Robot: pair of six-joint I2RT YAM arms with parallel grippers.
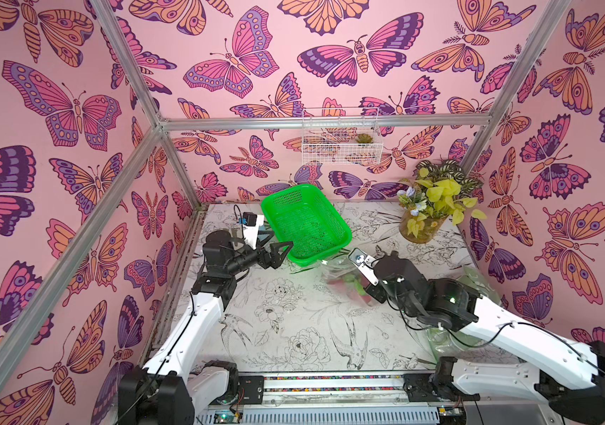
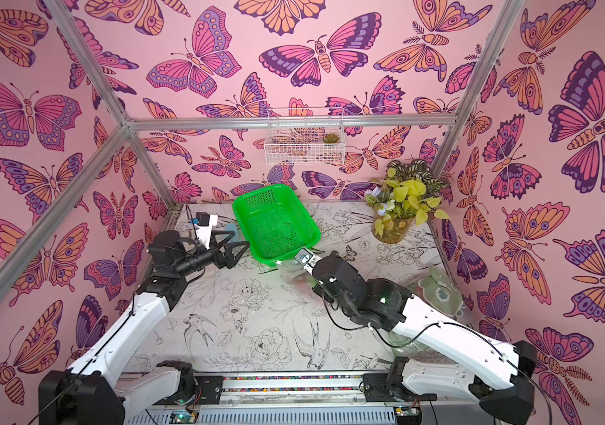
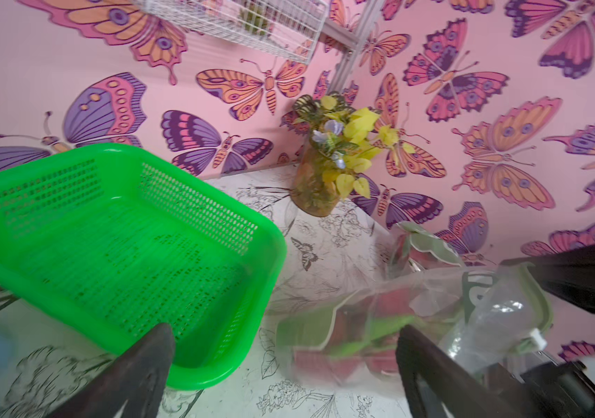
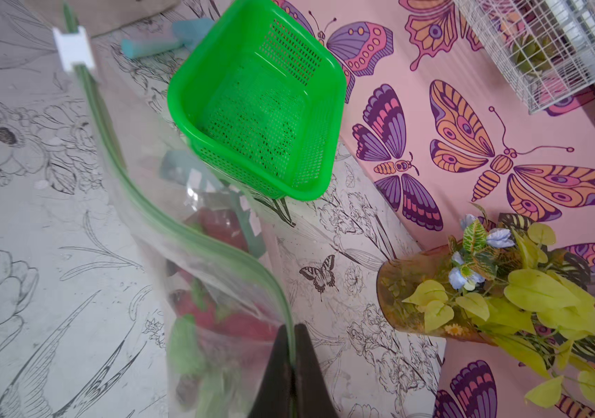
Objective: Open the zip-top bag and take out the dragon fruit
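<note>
The clear zip top bag (image 4: 206, 278) hangs from my right gripper, which is shut on its green zip edge. A white slider (image 4: 74, 48) sits at the far end of that edge. Pinkish-red shapes with green, likely the dragon fruit (image 4: 224, 317), show blurred through the plastic; how many cannot be told. In the left wrist view the bag (image 3: 381, 327) stretches sideways, right of the basket. My left gripper stands open, its fingers (image 3: 419, 355) wide apart and the bag beyond them. In the top left view the bag (image 1: 341, 283) is partly covered by the right arm.
A green basket (image 1: 307, 223) stands empty at the back, close to the bag. A potted plant (image 1: 433, 202) occupies the back right. Another clear bag (image 2: 437, 294) lies at the right edge, partly behind the right arm. The table's front middle (image 1: 295, 340) is clear.
</note>
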